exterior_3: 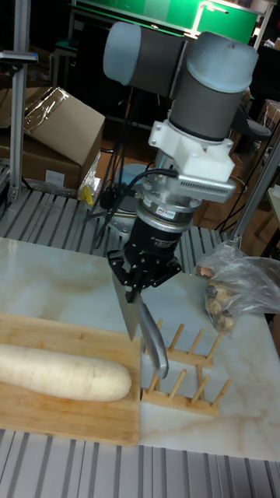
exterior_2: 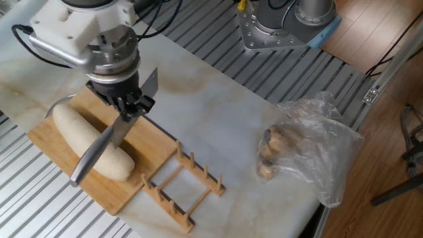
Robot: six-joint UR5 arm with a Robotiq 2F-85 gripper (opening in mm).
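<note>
A long white radish [exterior_2: 92, 142] lies on the wooden cutting board [exterior_2: 49, 135]; its rounded end [exterior_3: 107, 379] points toward the rack in the second exterior view. My gripper [exterior_2: 131, 109] is shut on a knife [exterior_2: 94, 157], holding it above the board with the grey handle sticking out over the radish. The knife's blade [exterior_3: 128, 307] hangs beside the handle, near the board's edge in that other view. The fingers hide the part of the knife that they grip.
The wooden peg rack [exterior_2: 173, 177] stands right against the board's end. Farther off, a clear plastic bag [exterior_2: 324, 149] holds several brownish vegetables [exterior_2: 281, 140]. Bare marble-patterned tabletop [exterior_2: 218, 119] lies between the bag and the board.
</note>
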